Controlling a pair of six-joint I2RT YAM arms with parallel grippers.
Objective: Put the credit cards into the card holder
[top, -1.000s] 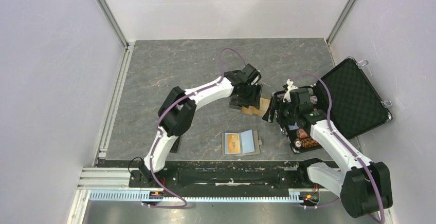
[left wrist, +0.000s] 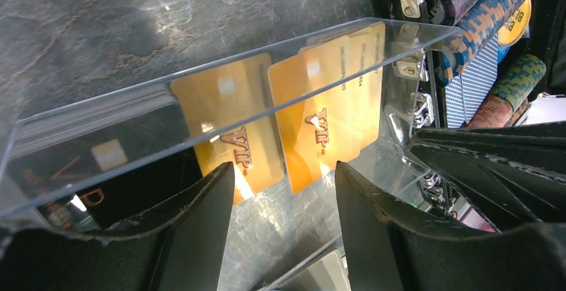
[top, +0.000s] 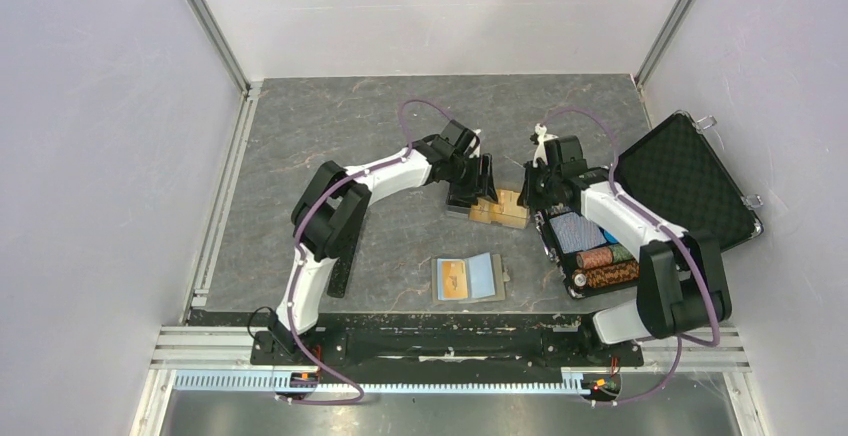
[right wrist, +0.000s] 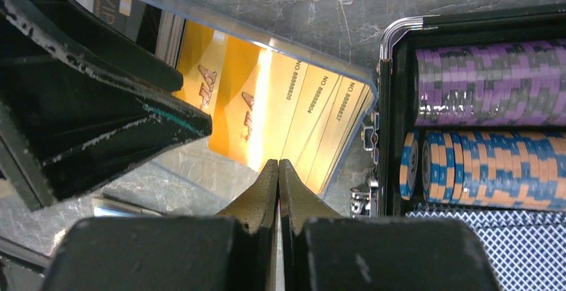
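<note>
Gold cards (left wrist: pixel 327 117) stand in a clear box with dark cards (left wrist: pixel 133 191) at its left end; the gold ones lean in two groups. My left gripper is open over the box, its fingers spread with no card between them. To the right, my right gripper is shut at the box's near right side, its tips close together and no card showing between them. In the top view the card holder (top: pixel 498 299) lies open in front of the box, a gold card (top: pixel 453 279) in its left side and a light blue panel on its right.
An open black case (top: pixel 690 186) with poker chips (right wrist: pixel 490 81) stands close to the box's right end, its latches facing the box. A long black object (top: pixel 342 271) lies at the left, partly behind the left arm. The back of the table is clear.
Over the last second my right gripper has moved back toward the box's right end. My left gripper has shifted slightly left. The box and card holder have not moved.
</note>
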